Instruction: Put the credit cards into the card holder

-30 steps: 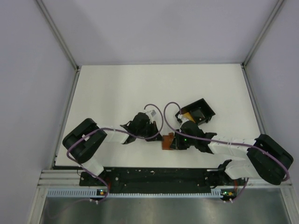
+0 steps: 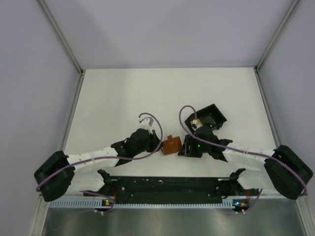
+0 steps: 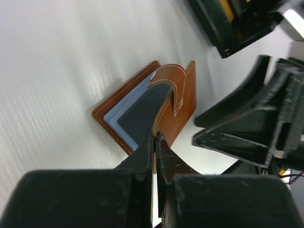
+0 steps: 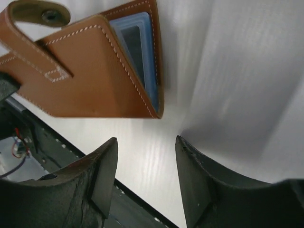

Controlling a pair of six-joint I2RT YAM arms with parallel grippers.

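Observation:
The brown leather card holder [image 2: 172,145] stands tilted between my grippers, blue and dark cards inside it [image 3: 133,111]. In the left wrist view my left gripper is shut at the holder's edge, seemingly on a thin part of its leather. My right gripper [image 2: 187,146] is open beside the holder on the right; in its own wrist view the fingertips [image 4: 109,149] are apart with nothing between them, below the holder [image 4: 80,80].
A black open box [image 2: 218,116] with a yellow item inside lies behind my right gripper. The white table is clear at the back and left [image 2: 113,93].
The holder and my left gripper have moved left, the gripper also up. My right gripper has shifted around beside the holder and stands apart from it.

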